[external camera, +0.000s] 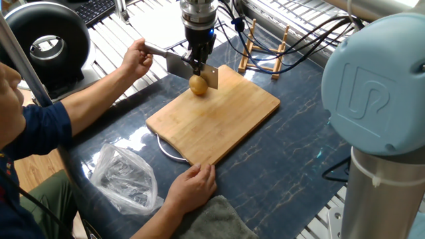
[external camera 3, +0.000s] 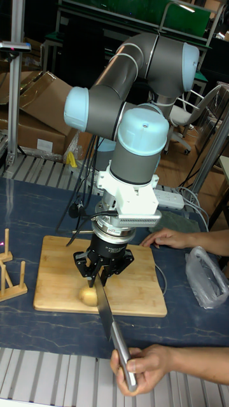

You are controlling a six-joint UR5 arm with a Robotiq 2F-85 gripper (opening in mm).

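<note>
A round yellow-brown potato-like item (external camera: 198,85) rests near the far-left edge of the wooden cutting board (external camera: 219,119). Beside it is the wide blade of a cleaver (external camera: 209,76), whose handle (external camera 3: 121,349) a person grips. My gripper (external camera: 196,69) points down right at the blade, close above the round item. Seen from the other side, my gripper (external camera 3: 99,279) has its fingertips against or very near the blade's upper part. Whether the fingers pinch the blade or stand apart around it cannot be made out.
The person's other hand (external camera: 192,189) is at the board's near corner. A clear plastic bag (external camera: 126,179) and a grey cloth (external camera: 216,222) lie in front. A wooden rack (external camera: 262,56) stands behind the board, under hanging cables. Dark tabletop (external camera: 285,153) is free on the right.
</note>
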